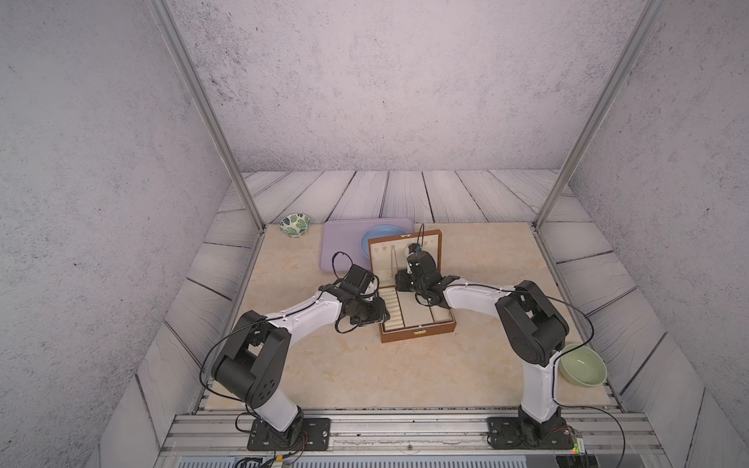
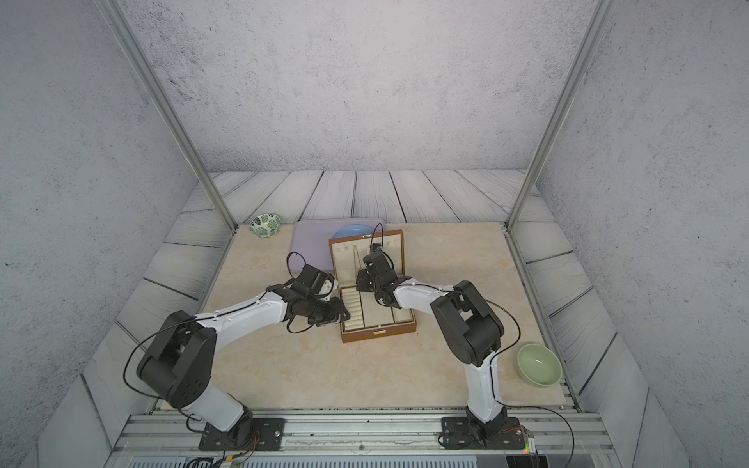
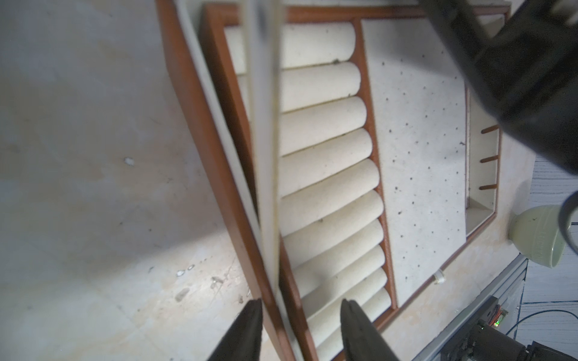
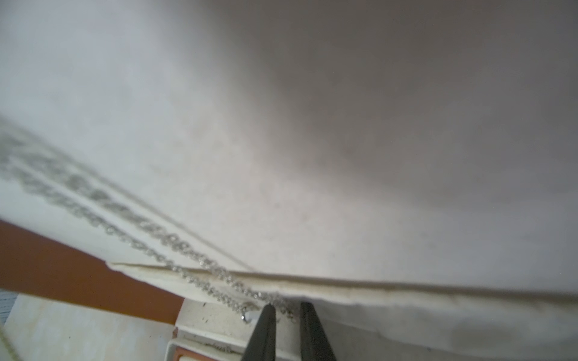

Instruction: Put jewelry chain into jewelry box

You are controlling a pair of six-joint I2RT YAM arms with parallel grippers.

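The brown jewelry box (image 1: 417, 334) stands with its lid up, cream rolls and trays inside. A silver chain (image 4: 138, 225) hangs in two strands against the lid's pale lining; its lower end reaches the fingertips of my right gripper. Those fingers are parted a little, and the chain's end shows at or behind the gap; whether it touches them I cannot tell. From above, the chain (image 1: 394, 257) is a thin line on the lid. Over the box's left edge, my left gripper is open, with the rim visible beyond its fingers.
A purple board (image 1: 335, 245) with a blue plate (image 1: 374, 234) lies behind the box. The patterned bowl (image 1: 295, 225) is at the back left, the green bowl (image 1: 583, 365) at front right. Bare table (image 1: 413, 374) lies in front of the box.
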